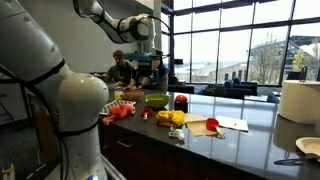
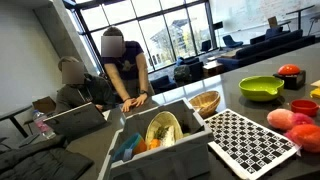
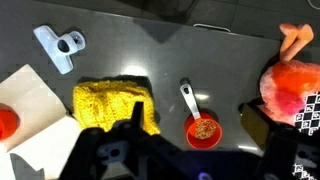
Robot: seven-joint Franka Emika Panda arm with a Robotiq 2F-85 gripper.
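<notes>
My gripper is open above the dark table, its two black fingers wide apart at the bottom of the wrist view and no object held. Between them, lower down on the table, is a small red cup (image 3: 203,139) with brownish contents. The cup's silver-white handle extends up from it. Left of it lies a bunched yellow cloth (image 3: 108,104), partly behind the left finger. To the right sits a pink-red plush toy (image 3: 284,88). In exterior view 1 the gripper (image 1: 149,58) hangs well above the tabletop.
A silver-white clip-like tool (image 3: 60,48) and brown paper (image 3: 35,105) occupy the left. A green bowl (image 2: 262,90), a checkered sheet (image 2: 240,140) and a grey bin (image 2: 180,159) also stand around. Two people are behind the table. In exterior view 1 its right part holds a paper towel roll, a pale plate and a dark utensil.
</notes>
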